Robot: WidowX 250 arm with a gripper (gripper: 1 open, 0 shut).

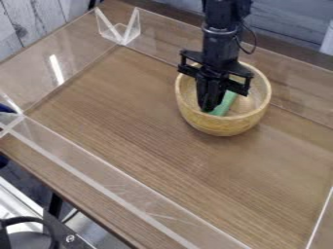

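A round tan bowl (215, 124) sits on the wooden table, right of centre toward the back. My black gripper (207, 96) reaches down into it, its fingertips low inside at the left part of the bowl. A green object (225, 103) lies in the bowl, partly hidden behind the gripper. The fingers look close together; whether anything is between them is hard to see.
The wooden table (143, 175) is mostly clear at the front and left. Clear plastic pieces lie at the back left and along the left edge. A dark coiled object sits at the bottom left corner.
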